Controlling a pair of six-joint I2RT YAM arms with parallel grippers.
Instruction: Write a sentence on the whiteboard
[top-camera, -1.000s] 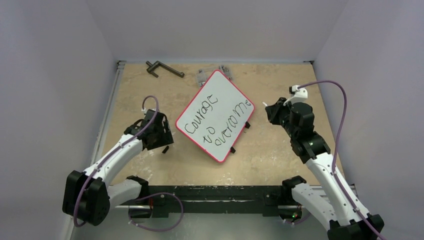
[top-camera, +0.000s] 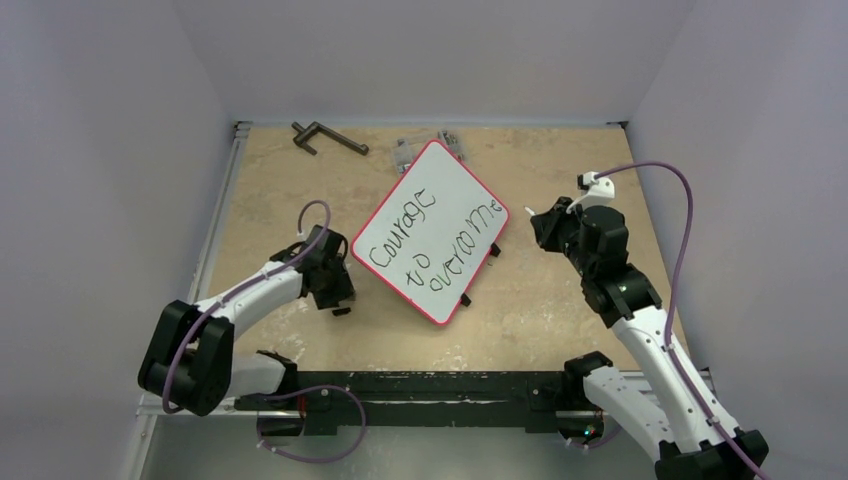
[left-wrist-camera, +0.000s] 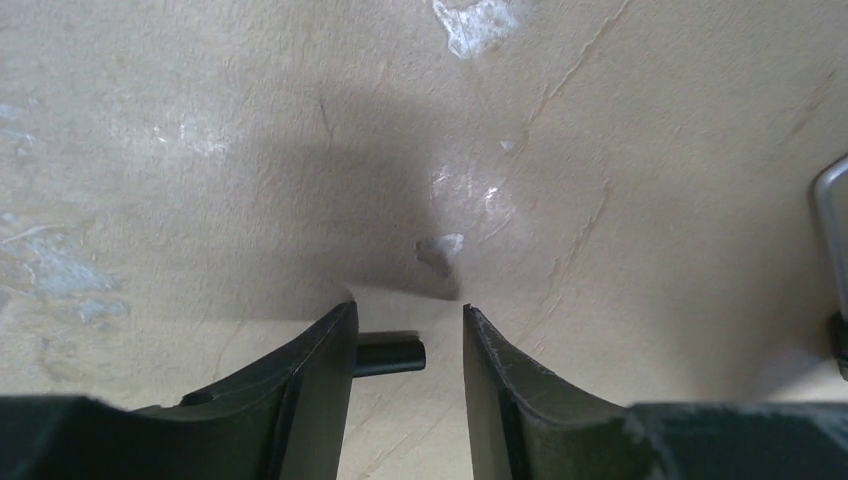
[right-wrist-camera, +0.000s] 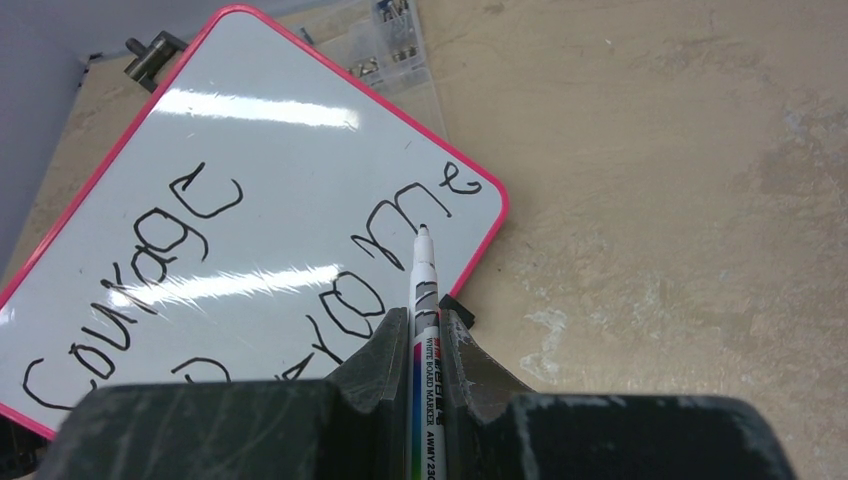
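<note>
The whiteboard (top-camera: 420, 190) lies turned like a diamond at the table's middle, its black handwriting reading roughly "Courage to overome". Right of it, my right gripper (top-camera: 545, 228) is shut on a white marker (right-wrist-camera: 425, 340); the bare dark tip points away from the fingers, and from the top view the marker is clear of the board. To the board's left, my left gripper is part open, low over the table. A small black cap (left-wrist-camera: 392, 355) lies on the table, one end showing between its fingers and the rest behind the left finger.
A dark metal bracket (top-camera: 335, 135) lies at the back left. Behind the board's top corner sits a clear box (top-camera: 404, 155) of small parts. Black clips (top-camera: 495, 250) sit along the board's lower right edge. Bare table (top-camera: 545, 320) extends to the front right.
My left gripper has moved forward and right over the cap. The cap has shifted toward the table's front and turned nearly sideways. The right arm, marker and board look unmoved.
</note>
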